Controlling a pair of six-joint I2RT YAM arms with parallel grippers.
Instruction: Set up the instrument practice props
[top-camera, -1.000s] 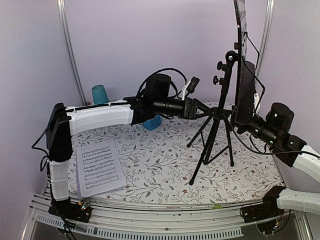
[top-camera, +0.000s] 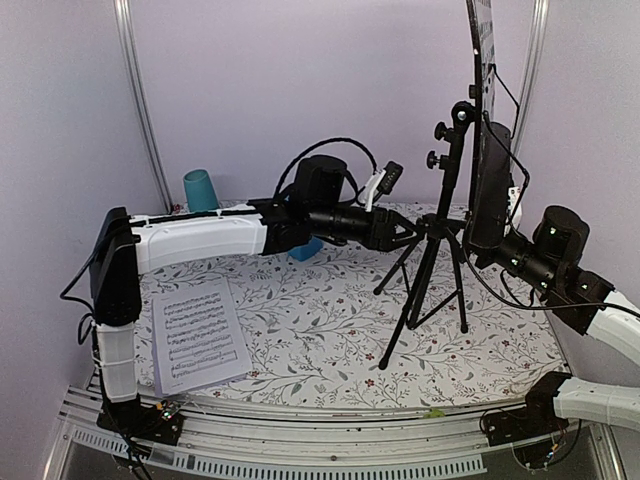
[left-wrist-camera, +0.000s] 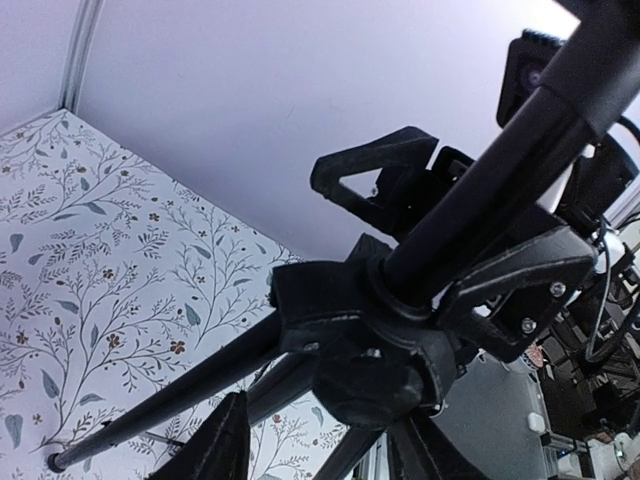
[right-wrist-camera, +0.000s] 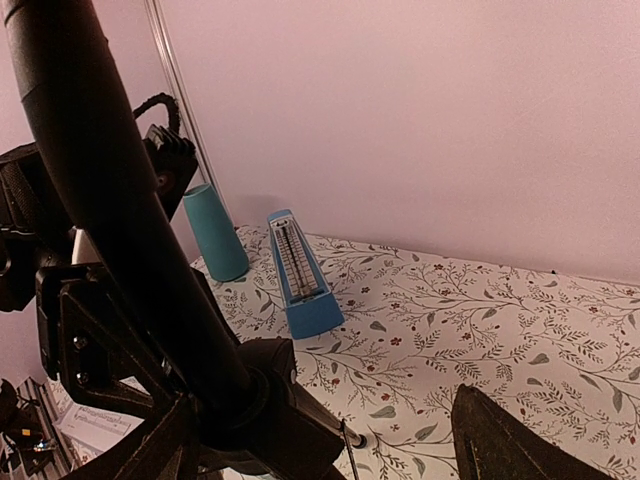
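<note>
A black music stand (top-camera: 430, 262) stands upright on its spread tripod legs at the right of the table, its desk seen nearly edge-on. My left gripper (top-camera: 412, 230) is at the left side of the stand's hub. In the left wrist view its fingers (left-wrist-camera: 222, 442) are apart, just below the hub (left-wrist-camera: 345, 305) and its round knob (left-wrist-camera: 368, 388); no grip on the stand shows. My right gripper is open wide, with the stand's pole (right-wrist-camera: 130, 190) at its left side. The top view largely hides its fingers behind the stand. Printed sheet music (top-camera: 200, 335) lies flat at front left.
A teal cup (top-camera: 200, 190) stands at back left. A blue metronome (right-wrist-camera: 300, 275) stands near it, partly covered by my left arm in the top view. A loose black cord (top-camera: 515, 190) hangs from the stand. The front middle of the table is clear.
My left gripper has dipped slightly and shifted a little rightward beside the hub, its fingers turning somewhat. The stand, sheet music and right arm look unmoved.
</note>
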